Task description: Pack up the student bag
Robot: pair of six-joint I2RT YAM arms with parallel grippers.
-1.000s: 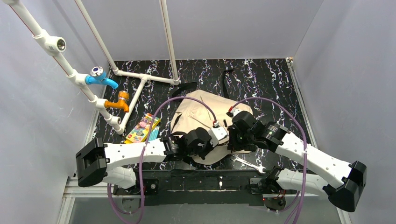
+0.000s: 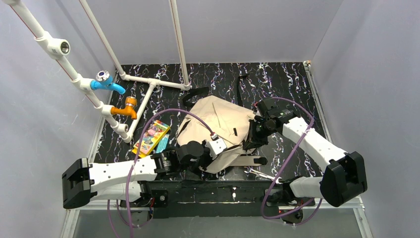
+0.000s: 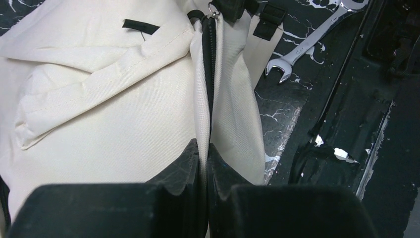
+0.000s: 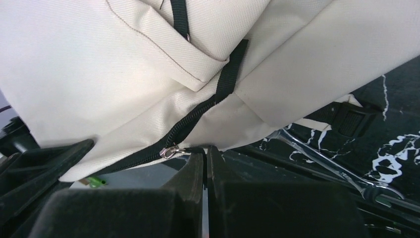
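Note:
A cream bag (image 2: 218,119) lies on the black marbled table, its black zipper (image 3: 212,64) running along the near side. At the bag's near edge, my left gripper is shut on the fabric beside the zipper. My right gripper is shut on the zipper's pull tab, close to the metal slider (image 4: 170,151). From the slider the closely meshed zipper track (image 4: 198,111) leads up to its black end tab. On the table's left lie a yellow-red book (image 2: 151,138) and a light blue pack (image 2: 162,143). The bag's inside is hidden.
A metal wrench (image 3: 307,44) lies at the table's front edge, right of the bag. White pipes with a blue tap (image 2: 106,85) and an orange tap (image 2: 126,107) stand at the left. The table's back right is clear.
Both arms have shifted left in the top view, the left one also slightly down and the right one turned. The bag's near side has been drawn taut between them.

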